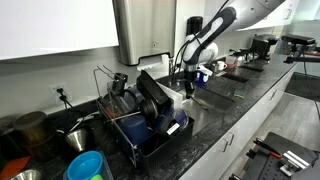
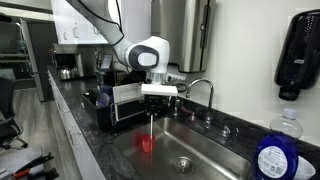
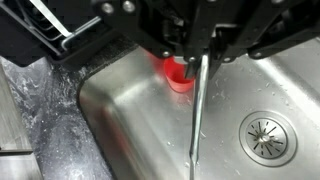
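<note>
Over the sink (image 2: 215, 150), my gripper is shut on a long, thin metal utensil (image 3: 198, 115). Its shiny length hangs down from the fingers and looks roughly upright in exterior view 2; which kind of utensil it is, I cannot tell. A red cup (image 3: 178, 75) stands in the basin, close beside the utensil in the wrist view and partly hidden by my gripper. The same cup (image 2: 147, 144) shows below the gripper (image 2: 152, 112) in exterior view 2.
A black dish rack (image 1: 165, 145) full of dark pans and dishes stands beside the sink. The faucet (image 2: 208, 100) rises at the sink's back edge. A blue-labelled bottle (image 2: 278, 150) stands at the right. The basin around the drain (image 3: 267, 138) is clear.
</note>
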